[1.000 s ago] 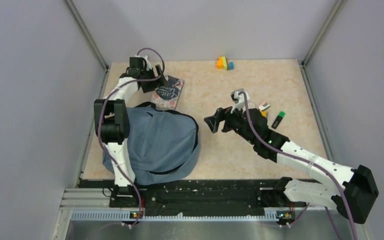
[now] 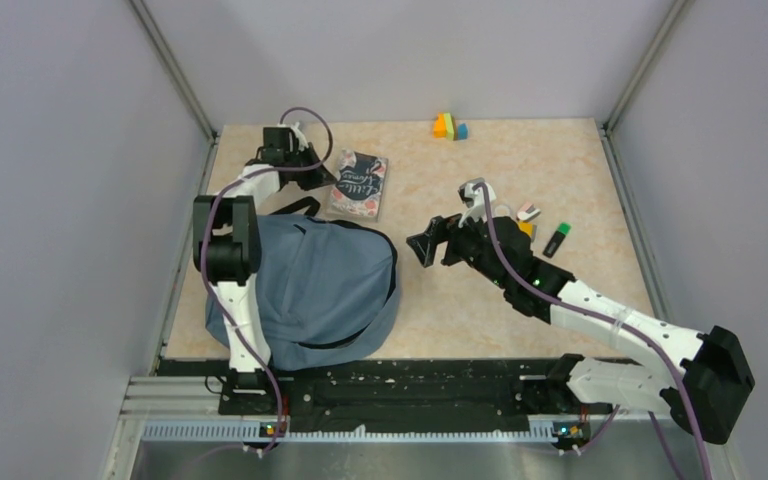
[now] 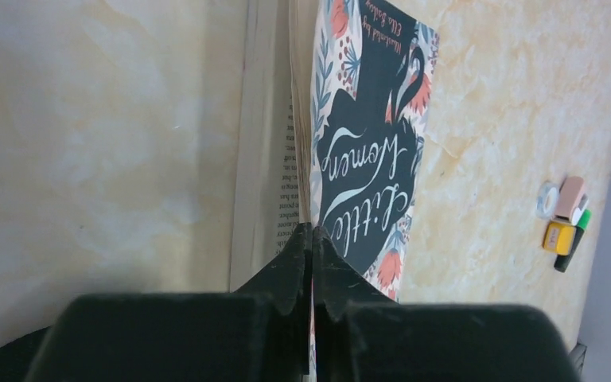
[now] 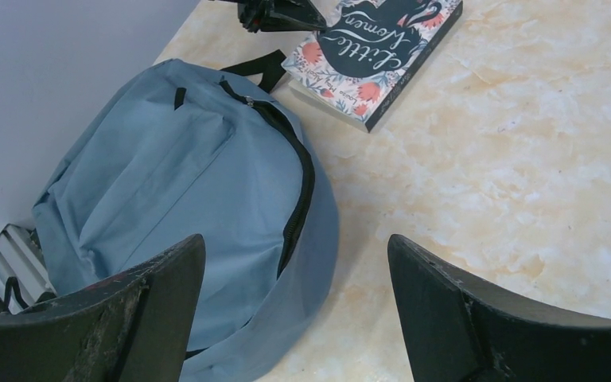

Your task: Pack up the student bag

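Observation:
Little Women, a dark book with a floral border [image 2: 359,187], lies near the back left of the table. At its left edge my left gripper [image 2: 335,180] is shut, tips touching the book. In the left wrist view, the cover and some pages of the book [image 3: 370,171] stand lifted, baring a printed page beneath. Whether a thin edge sits between the left fingertips is unclear. The blue-grey bag [image 2: 328,285] lies front left, its black-trimmed opening [image 4: 306,187] facing right. Over the middle of the table, my right gripper [image 2: 425,251] hangs open and empty.
Orange, yellow and blue blocks [image 2: 446,127] sit at the back edge. To the right are a white tape roll [image 3: 548,199], a pink-and-white eraser [image 3: 570,199], a yellow item [image 3: 558,237] and a green-capped marker [image 2: 557,240]. The front middle of the table is bare.
The left gripper's fingers have gone from open to shut, and its tips have moved a little right. The book has shifted right. The right arm has barely moved.

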